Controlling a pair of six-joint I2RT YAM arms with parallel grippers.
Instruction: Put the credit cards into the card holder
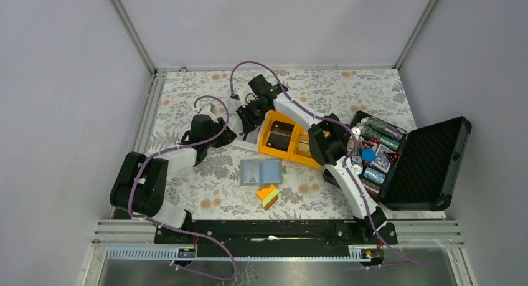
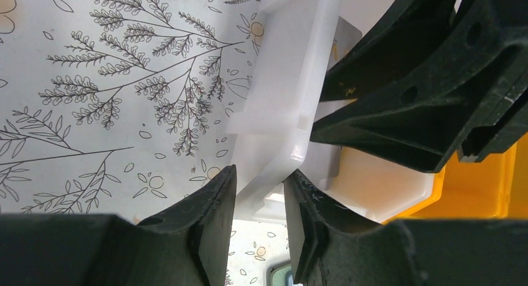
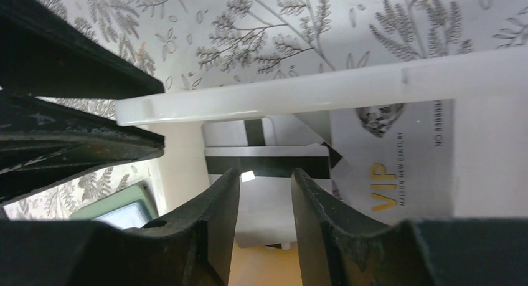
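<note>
A white plastic tray (image 2: 280, 74) stands left of the orange case (image 1: 292, 155); my left gripper is shut on its near rim. Inside lie several cards, among them a striped card (image 3: 268, 199) and a grey VIP card (image 3: 392, 167). My right gripper hovers over the striped card, fingers apart, nothing visibly between them; in the left wrist view its fingers reach down into the tray. A flat clear-blue holder (image 1: 261, 172) lies below the case on the table.
A small orange, yellow and brown object (image 1: 269, 195) lies near the front. An open black case (image 1: 423, 161) full of items stands on the right. The back of the table and the area left of the holder are clear.
</note>
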